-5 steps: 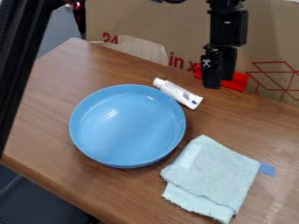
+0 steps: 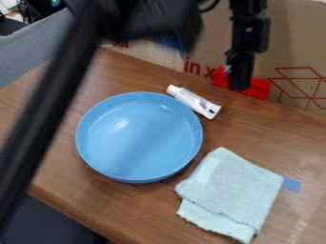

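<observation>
My black gripper [image 2: 242,71] hangs blurred at the top right, in front of a red object [image 2: 257,88] by the cardboard backdrop; whether it is open or shut is unclear. A white tube [image 2: 192,99] lies on the wooden table [image 2: 261,129], left of the gripper and below it in view. A blue plate [image 2: 137,138] sits at the centre-left, and a folded pale cloth [image 2: 234,191] lies at the front right, with a strip of blue tape beside it.
Cardboard [image 2: 299,57] stands along the back of the table. A dark, blurred arm part covers much of the upper left. The wood between plate, tube and cloth is clear.
The gripper has shifted slightly up and to the right in view. The dark arm part at left has swung further into view, covering more of the table's left side.
</observation>
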